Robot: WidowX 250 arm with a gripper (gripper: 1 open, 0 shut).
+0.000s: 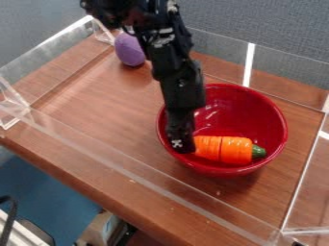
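A red bowl (264,116) stands on the right of the wooden table. Inside it, low down, lies an orange carrot (225,148) with a green tip pointing right. My black gripper (182,139) reaches down into the bowl's left side, at the carrot's left end. Its fingers are dark and overlap, so I cannot tell whether they are open, shut or holding the carrot.
A purple round object (130,51) sits at the back left, partly behind my arm. Clear low walls edge the wooden table (90,115), whose middle left is bare. Cables and other items lie below at the lower left.
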